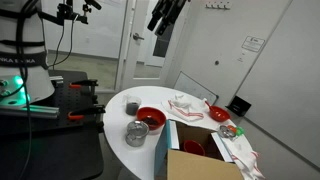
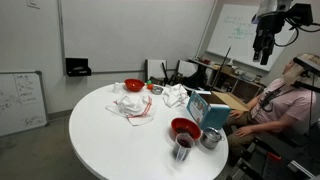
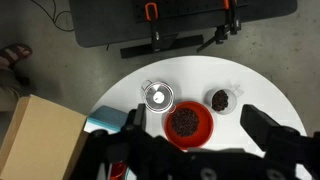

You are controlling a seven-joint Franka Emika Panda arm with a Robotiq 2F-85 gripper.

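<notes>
My gripper is high above the white round table (image 2: 110,135), fingers apart and nothing between the fingers. In the second exterior view the gripper (image 2: 264,53) hangs at the upper right, clear of everything. Beneath it in the wrist view lie a red bowl (image 3: 183,122) with dark bits inside, a small metal pot (image 3: 158,96), and a clear cup (image 3: 221,99) holding dark bits. The bowl's lower part is partly covered by my fingers. An open cardboard box (image 1: 204,166) with a blue side stands near the table edge, a red item (image 1: 194,147) inside.
White cloths (image 2: 133,106) and another red bowl (image 2: 133,85) lie on the far part of the table. A multicoloured item (image 1: 229,130) is near the wall. A person (image 2: 294,100) sits at the right. Much of the tabletop's left side is bare in the second exterior view.
</notes>
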